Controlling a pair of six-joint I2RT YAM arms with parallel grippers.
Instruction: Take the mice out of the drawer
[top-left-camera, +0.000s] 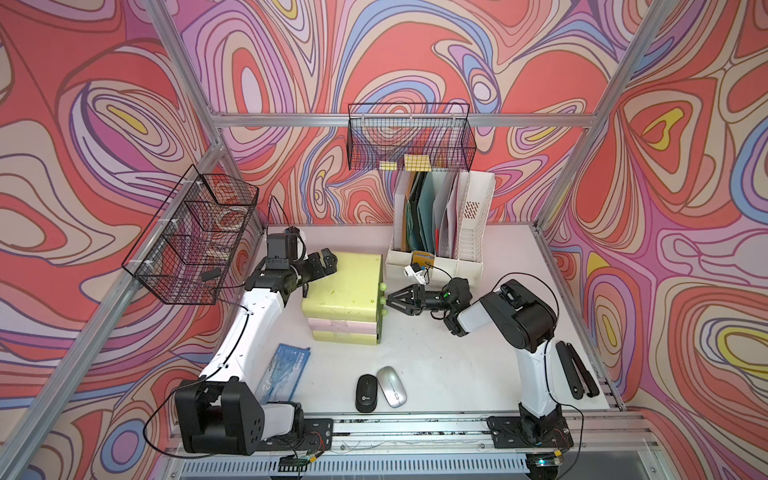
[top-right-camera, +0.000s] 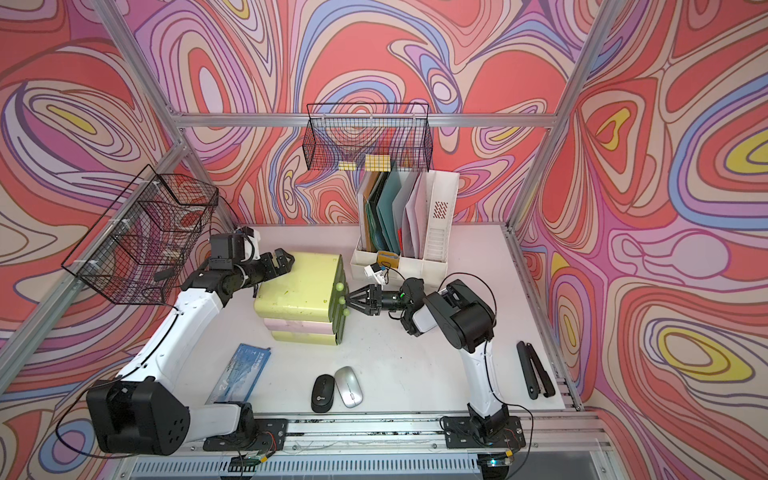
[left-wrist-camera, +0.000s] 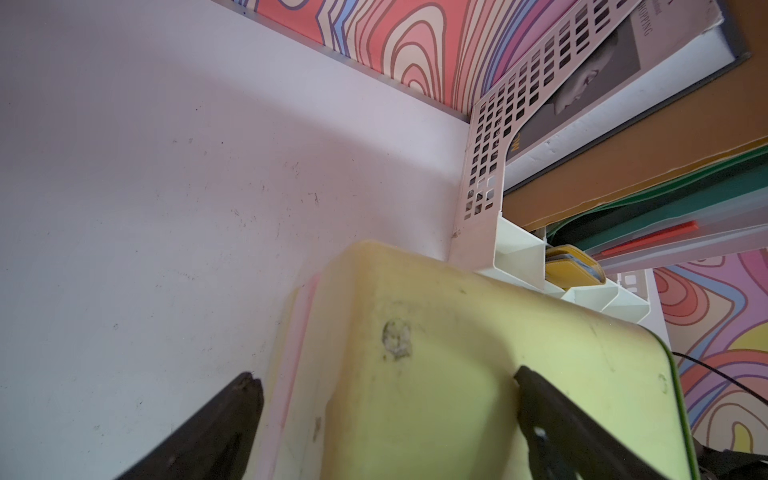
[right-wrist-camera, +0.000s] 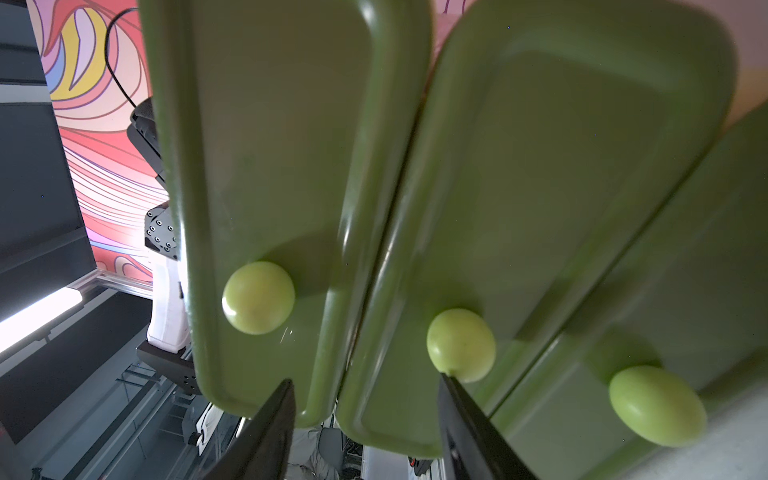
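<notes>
A yellow drawer cabinet (top-left-camera: 342, 280) stands left of centre, its green drawer fronts facing right, all shut. In the right wrist view, three fronts show round knobs: the left knob (right-wrist-camera: 258, 297), the middle knob (right-wrist-camera: 461, 345) and the right knob (right-wrist-camera: 657, 405). My right gripper is open close to the fronts, one fingertip near the middle knob, nothing held. My left gripper is open at the cabinet's back corner, fingers on either side. A black mouse (top-left-camera: 365, 393) and a silver mouse (top-left-camera: 392, 386) lie on the table in front of the cabinet. The drawers' insides are hidden.
A white file organizer (top-left-camera: 475, 212) full of folders stands behind the right gripper. A blue packet (top-left-camera: 285, 372) lies beside the left arm. A black stapler-like object (top-left-camera: 576, 370) sits at the far right. The table's front between the mice and the right arm is clear.
</notes>
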